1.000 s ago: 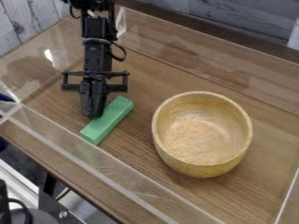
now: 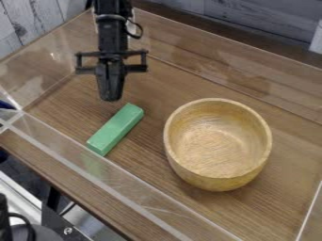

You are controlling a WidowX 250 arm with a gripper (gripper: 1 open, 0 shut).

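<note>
My black gripper (image 2: pixel 111 83) hangs over the wooden table (image 2: pixel 70 141), above and behind a green rectangular block (image 2: pixel 116 129). The gripper is shut, with nothing visible between its fingers. The block lies flat on the table, angled from lower left to upper right, clear of the gripper in this view.
A round pale wooden bowl (image 2: pixel 217 141) stands to the right of the block. The table's edge runs along the lower left, with a dark object at the bottom left corner. The back right of the table is clear.
My gripper has moved up and back, away from the green block, which it was at about a second ago. The block now shows whole, lying in about the same place.
</note>
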